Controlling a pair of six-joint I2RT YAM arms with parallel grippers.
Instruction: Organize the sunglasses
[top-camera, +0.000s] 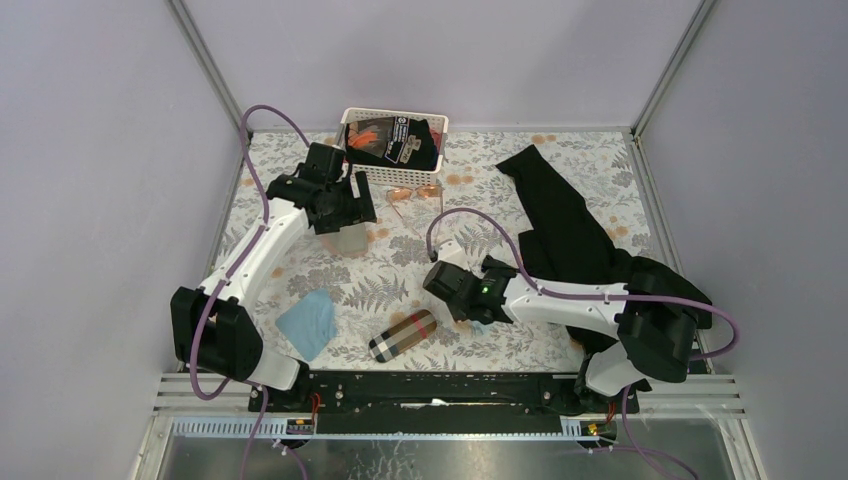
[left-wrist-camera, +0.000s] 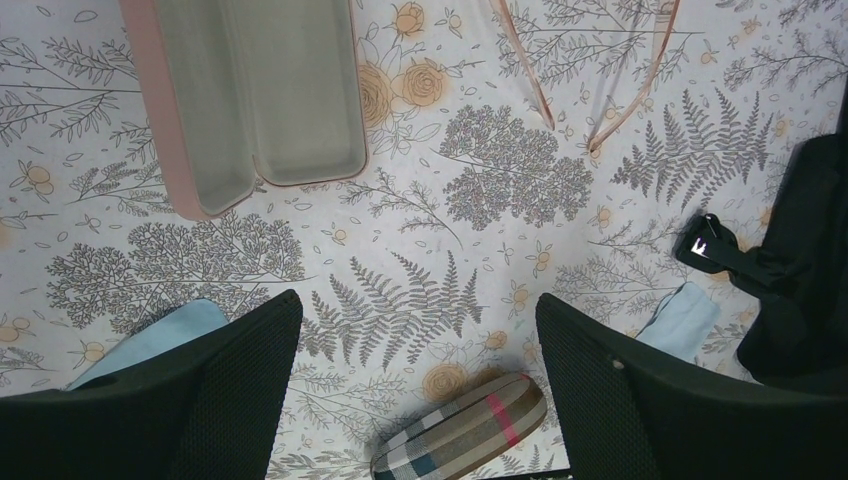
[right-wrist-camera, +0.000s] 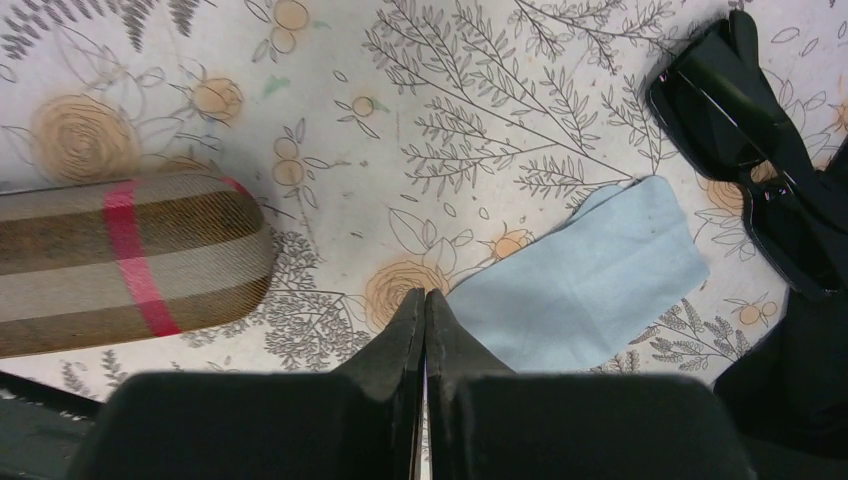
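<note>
Black sunglasses (right-wrist-camera: 700, 110) lie at the edge of a black cloth, right of a folded light blue cloth (right-wrist-camera: 580, 290) on the table. My right gripper is shut with nothing between its fingers; the blue cloth lies outside them, against or just behind the right finger. Clear-armed sunglasses with orange lenses (top-camera: 415, 192) rest near the basket. An open pink case with a grey lining (left-wrist-camera: 300, 100) lies below my left gripper, which is open and empty. A plaid case (top-camera: 403, 335) sits closed near the front edge.
A white basket (top-camera: 390, 176) holding dark packages stands at the back. Another light blue cloth (top-camera: 308, 324) lies front left. Black fabric (top-camera: 570, 215) spreads across the right side. The middle of the table is free.
</note>
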